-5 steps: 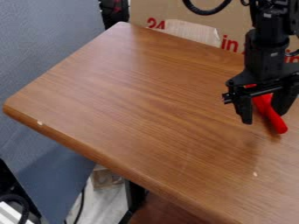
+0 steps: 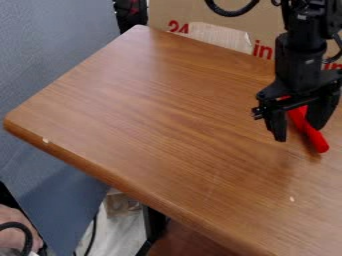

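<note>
A red elongated object (image 2: 313,134) lies on the right side of the wooden table, running from under my gripper toward the viewer. My black gripper (image 2: 295,122) is low over it, its two fingers spread apart, one on either side near the object's far end. I cannot tell whether the fingers touch the object, and part of it is hidden behind the gripper.
The table's left and middle are bare. A cardboard box (image 2: 227,20) with red lettering stands behind the table. A grey panel (image 2: 54,80) is at the left, with part of a person's hand and cables at the lower left.
The gripper and red object look almost the same as before. At the lower left, more of a hand has come into view.
</note>
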